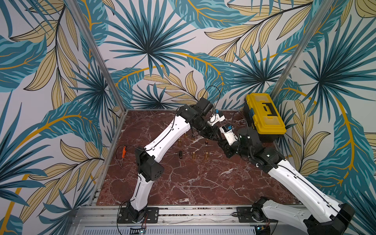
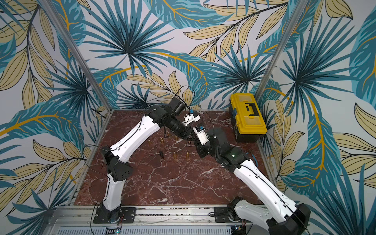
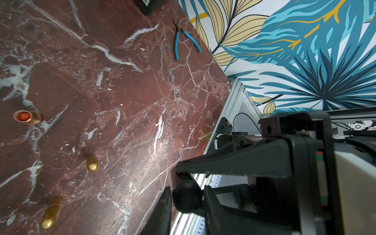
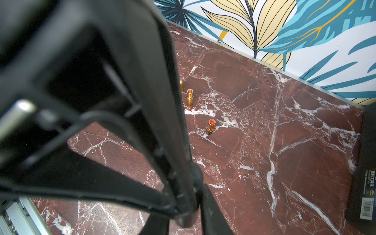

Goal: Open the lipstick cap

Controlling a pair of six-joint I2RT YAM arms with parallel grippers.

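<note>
A dark lipstick tube [image 3: 187,199] is held above the table between the blurred fingers of my left gripper, which is shut on it. The right gripper meets it from the other side, its fingers around or beside the same tube [image 4: 186,221]. Whether those right fingers touch the tube or stand a little apart cannot be made out. In the top left view both hands come together over the right middle of the table, and the tube is hidden there. Its cap seam does not show.
Several gold and dark lipstick pieces stand on the marble table, among them an uncapped one with a red tip [image 4: 211,123] and a gold one [image 4: 190,96]. A yellow-lidded toolbox [image 1: 266,113] stands at the back right. Blue-handled pliers [image 3: 184,37] and an orange screwdriver [image 1: 123,152] lie apart.
</note>
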